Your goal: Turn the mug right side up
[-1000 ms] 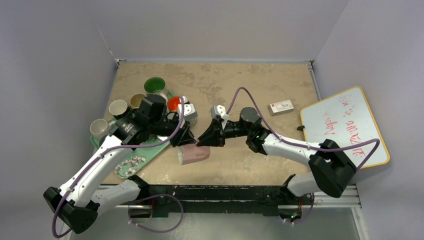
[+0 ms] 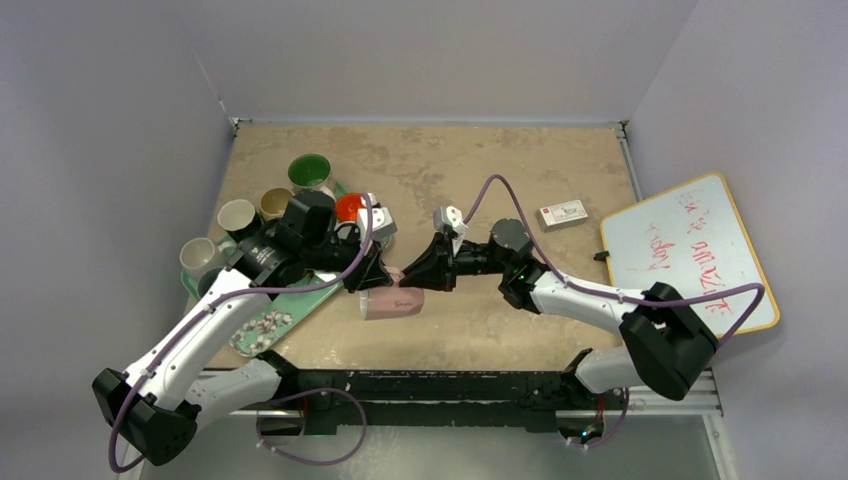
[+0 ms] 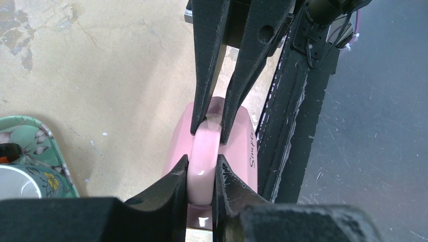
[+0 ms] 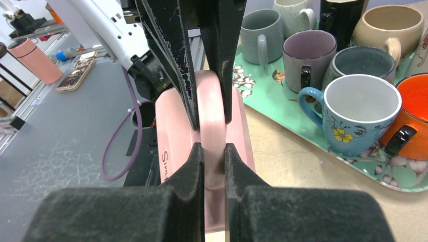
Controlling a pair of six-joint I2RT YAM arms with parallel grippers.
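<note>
A pink mug [image 2: 392, 304] lettered "Simple" lies on its side in the air between my two grippers, above the table's front middle. My left gripper is shut on the mug's handle, and my right gripper is shut on the same handle, at another spot along it. In each wrist view the other gripper's black fingers come down onto the handle from the far side. Both grippers hide part of the mug in the top view.
A green tray [image 2: 290, 315] crowded with mugs, including a blue floral mug [image 4: 353, 131] and an orange mug [image 4: 414, 121], stands at the left. A small white box [image 2: 562, 213] and a whiteboard [image 2: 680, 255] are on the right. The back middle of the table is clear.
The mug has shifted slightly right and toward the back, turning a little more level in the top view. Both arms have moved slightly with it.
</note>
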